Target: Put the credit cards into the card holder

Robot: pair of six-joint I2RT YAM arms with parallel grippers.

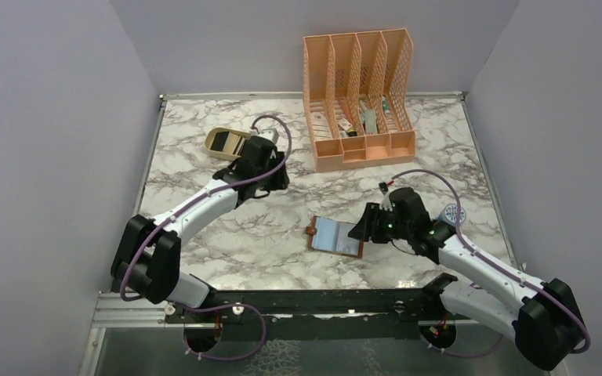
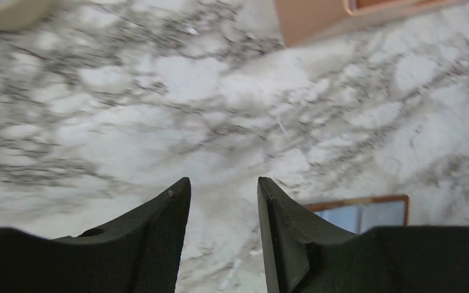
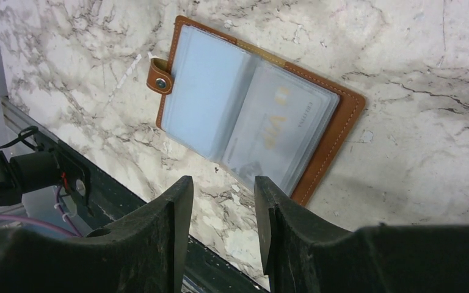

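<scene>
An open brown leather card holder [image 1: 333,235] with clear sleeves [image 3: 204,91] lies on the front middle of the marble table; the right wrist view shows a pale card with gold lettering in one sleeve. My right gripper hangs just right of and above it, part open, nothing between its fingers. My left gripper is higher up near the cream tray [image 1: 215,142] of dark, tan and pale cards at back left, which the arm partly hides; its fingers are part open and empty.
A pink desk organiser [image 1: 364,157] with several small items stands at the back. A round blue-and-white object [image 1: 451,215] sits at the right, partly behind the right arm. The table's front left is clear.
</scene>
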